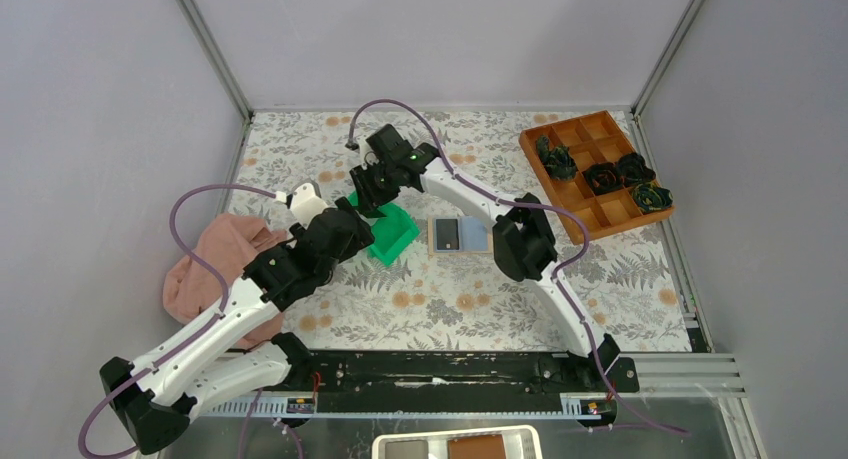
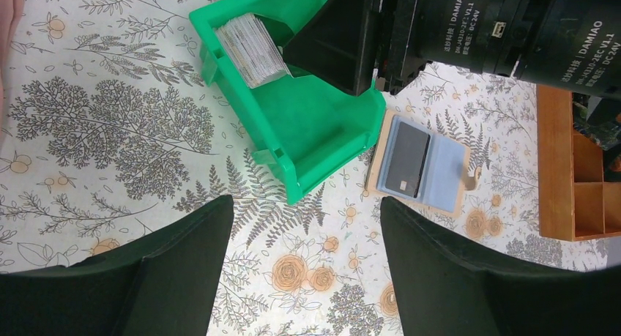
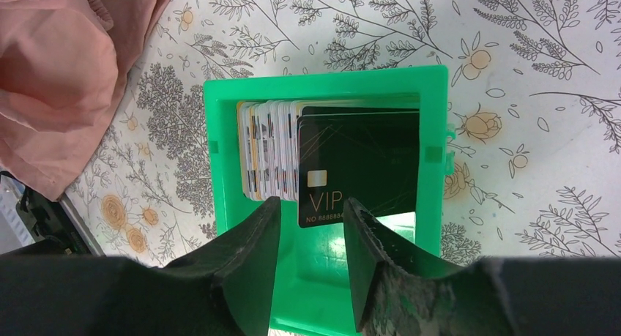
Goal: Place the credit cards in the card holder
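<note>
A green tray (image 3: 432, 175) holds a stack of cards (image 3: 267, 149) on edge, with a black VIP card (image 3: 366, 164) at the front. My right gripper is over the tray, fingers apart at the VIP card's lower edge, holding nothing that I can see. My left gripper hangs open to the near left of the tray, above the table. Right of the tray lies a small flat holder (image 2: 439, 168) with a dark panel and a light-blue one; I cannot tell whether it is the card holder.
A pink cloth (image 1: 215, 269) lies at the left. A wooden compartment box (image 1: 590, 219) with dark bundles stands at the back right. The table's front middle is clear.
</note>
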